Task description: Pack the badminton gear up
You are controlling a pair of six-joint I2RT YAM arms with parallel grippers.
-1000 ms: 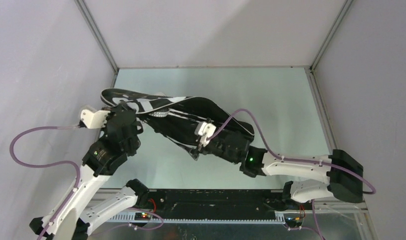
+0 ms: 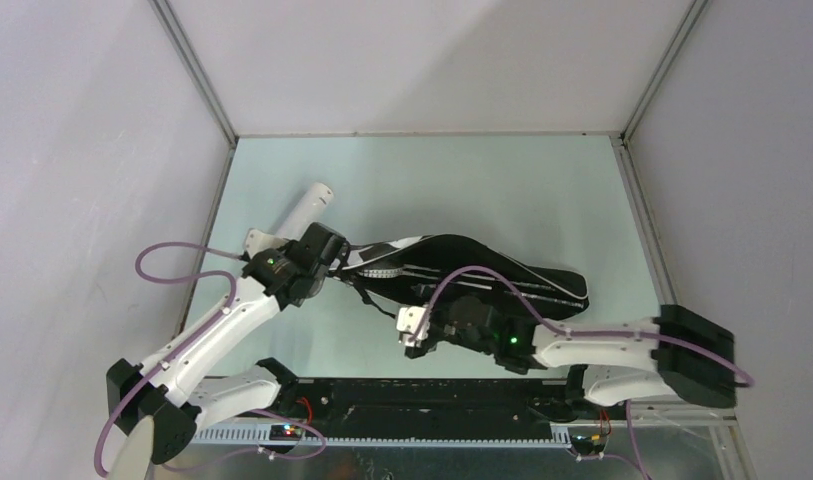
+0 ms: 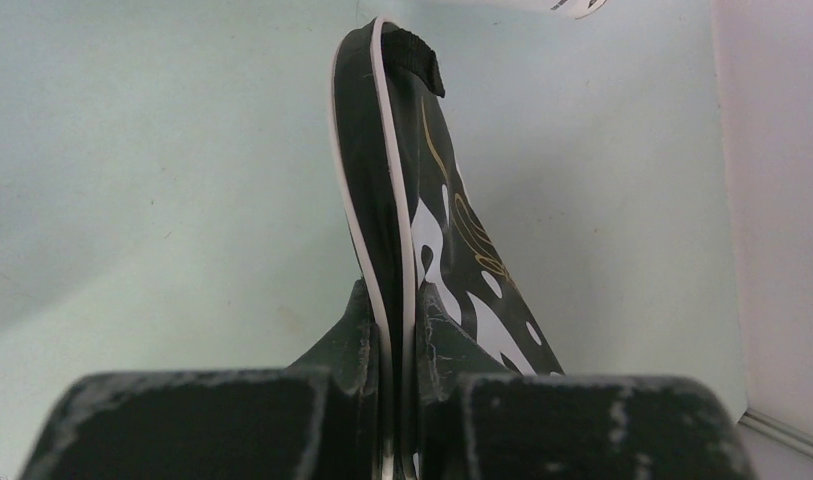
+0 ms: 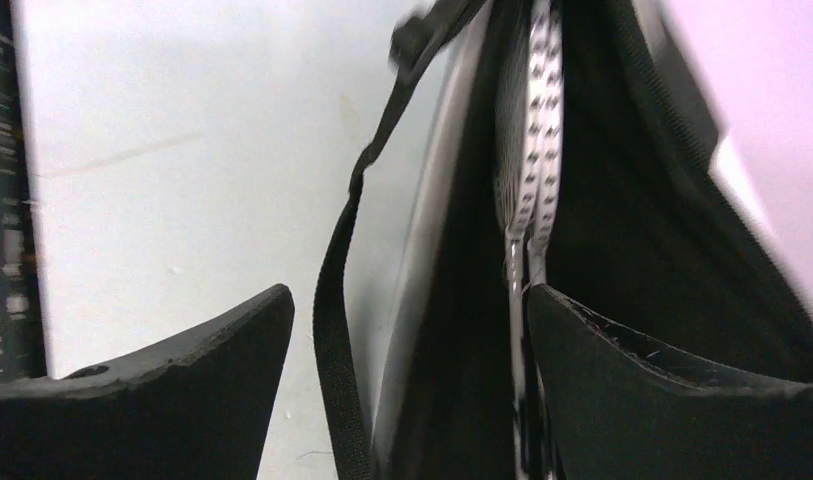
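Note:
The black badminton bag [image 2: 522, 285] lies open across the mat, racket shafts showing inside. In the left wrist view my left gripper is shut on the bag's piped edge [image 3: 402, 200], with the printed flank hanging beside it. My right gripper [image 2: 422, 335] is low at the bag's near side; in the right wrist view [image 4: 402, 370] its fingers are apart, over the bag beside the racket shafts [image 4: 532, 150] and a black strap [image 4: 337, 280].
A white cylindrical tube [image 2: 307, 205] lies at the back left. The back and front left of the pale mat [image 2: 432, 175] are otherwise clear. Walls bound the sides and back.
My left gripper has moved right and down the view from the raised bag end, which now lies lower. The bag shifted right. My right arm moved slightly toward the front.

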